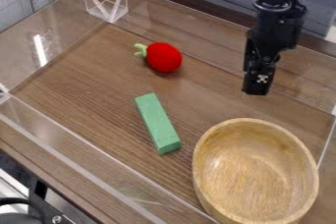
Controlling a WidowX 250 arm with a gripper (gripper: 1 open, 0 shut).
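My black gripper (pixel 258 79) is at the upper right, low over the wooden table (pixel 79 120), its fingers apart with nothing seen between them. A red vegetable with a green stem (pixel 163 58) lies to its left. A green block (pixel 157 122) lies lower in the middle. A round tan bowl (pixel 253 169) stands at the lower right, below the gripper.
A clear wire or plastic holder (pixel 102 4) is at the back left. The left side and centre of the table are mostly clear.
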